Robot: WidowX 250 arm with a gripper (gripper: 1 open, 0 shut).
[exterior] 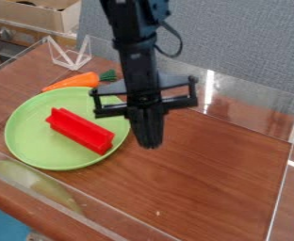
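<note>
My black gripper hangs over the wooden table just right of a green plate, its fingertips pointing down and looking closed, with nothing visible between them. A red bar-shaped object lies on the plate. An orange carrot with a green top lies behind the plate, partly hidden by it or near its rim.
The right half of the wooden table is clear. A clear low wall runs along the edges. A clear plastic bracket stands at the back left, a box beyond it. A pale translucent object lies at the front left.
</note>
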